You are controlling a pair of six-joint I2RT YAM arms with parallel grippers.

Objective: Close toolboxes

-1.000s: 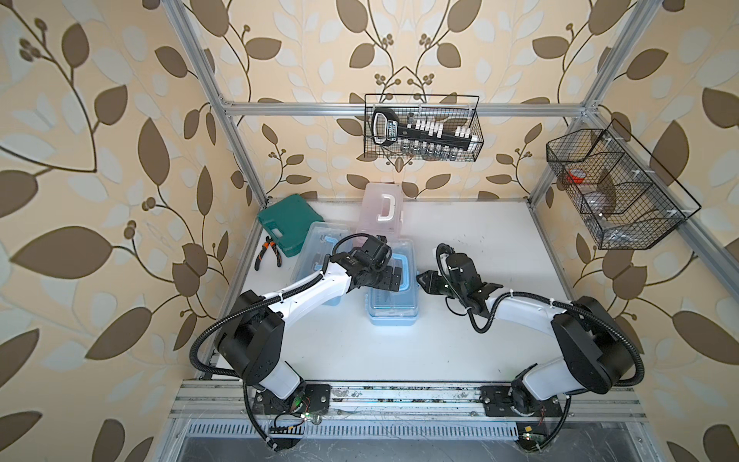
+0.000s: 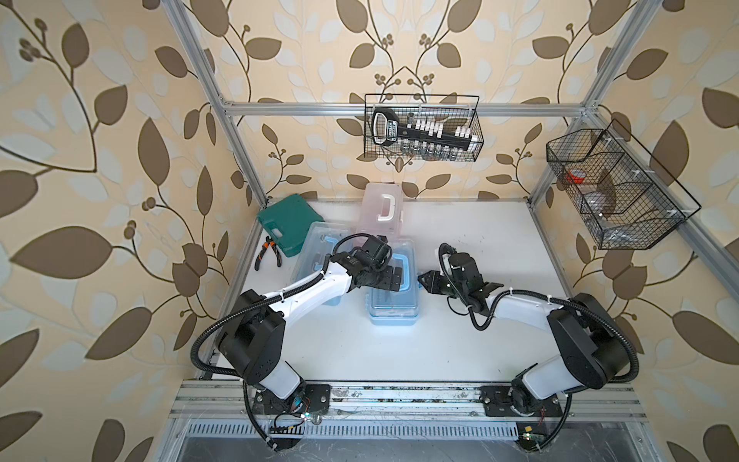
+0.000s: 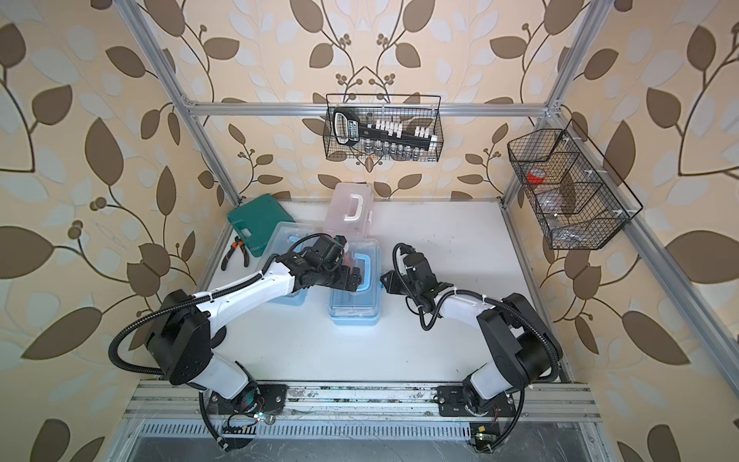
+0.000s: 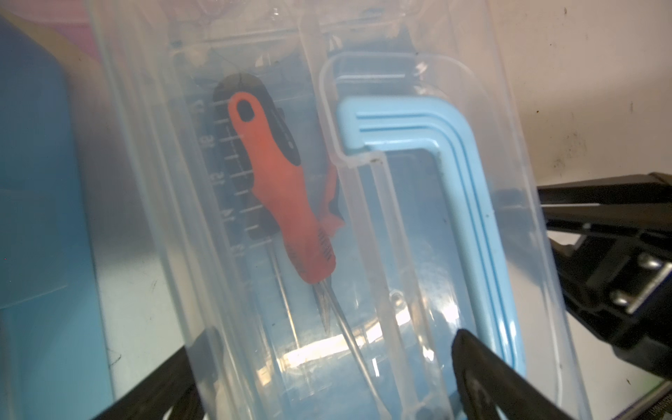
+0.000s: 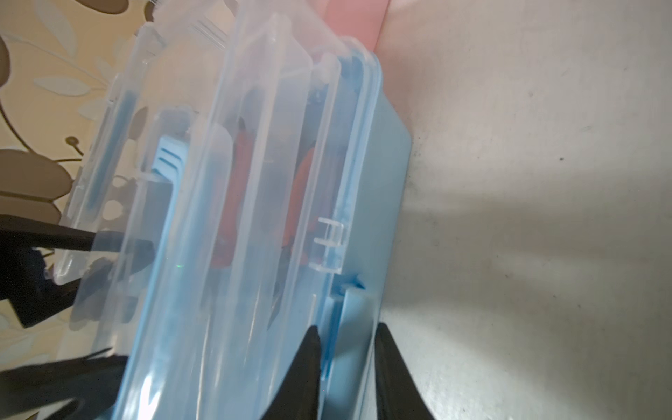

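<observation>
A blue toolbox (image 2: 391, 304) with a clear lid sits at table centre, red-handled tools (image 4: 294, 210) inside and a blue handle (image 4: 476, 231) on top. Whether its latches are fastened I cannot tell. My left gripper is open over the lid, fingers at either side. My right gripper is at the box's right side, shut on the blue latch. A second blue box (image 2: 314, 242) lies to the left, partly under my left arm. A green case (image 2: 286, 223) and a pink case (image 2: 377, 204) lie behind.
Orange-handled pliers (image 2: 261, 254) lie by the left edge. Wire baskets hang on the back (image 2: 423, 154) and right (image 2: 616, 223) frames. The table's right side and front are clear.
My right arm has shifted very slightly at the box's side. My left arm and the boxes show no visible movement.
</observation>
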